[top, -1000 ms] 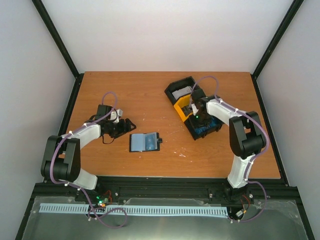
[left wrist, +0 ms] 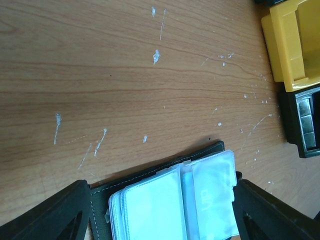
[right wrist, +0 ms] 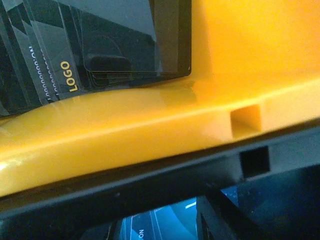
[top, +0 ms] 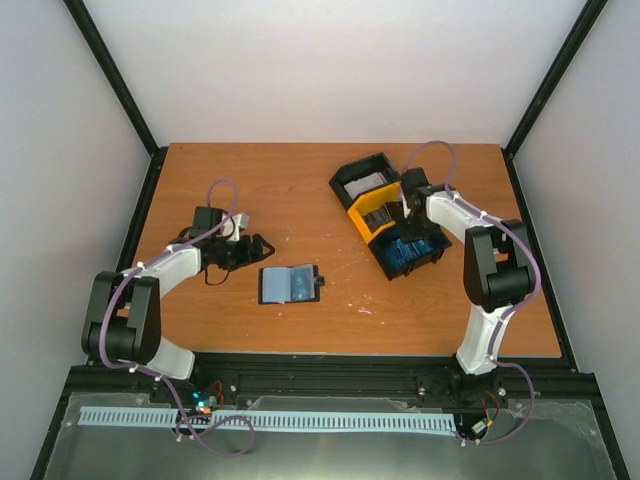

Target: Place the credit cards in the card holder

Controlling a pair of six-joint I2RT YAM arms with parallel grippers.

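Note:
The card holder [top: 289, 285] lies open on the table, its clear sleeves [left wrist: 149, 207] showing in the left wrist view. My left gripper hangs open above its far left side. Three bins stand at the right: a yellow one [top: 362, 222] with dark cards [right wrist: 115, 45], a black one with blue cards [top: 405, 252], and a black one with pale cards [top: 365, 182]. My right gripper is over the yellow and blue-card bins, its fingertips low at the blue cards in the right wrist view; whether anything is between them is unclear.
The bins sit close together at the right half of the table. The back left and middle of the table [top: 260, 180] are bare. The left arm stands left of the card holder.
My right arm has moved back and right over the bins, uncovering more of the blue cards in the top view. The left arm has barely moved.

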